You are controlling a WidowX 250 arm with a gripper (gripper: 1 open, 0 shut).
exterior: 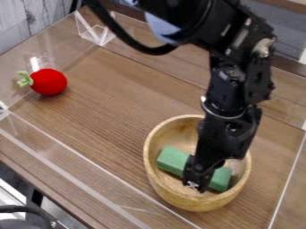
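Note:
A wooden bowl (162, 183) sits at the lower right of the camera view, with a green block (174, 162) lying in it. My black gripper (199, 175) reaches down into the bowl over the block's middle, partly covering it. Whether the fingers touch or grip the block I cannot tell.
A red object with a green top (48, 81), like a radish or tomato, lies at the left of the wooden table (102, 125). A clear wire-like or plastic item (98, 27) is at the top left. The middle of the table is clear.

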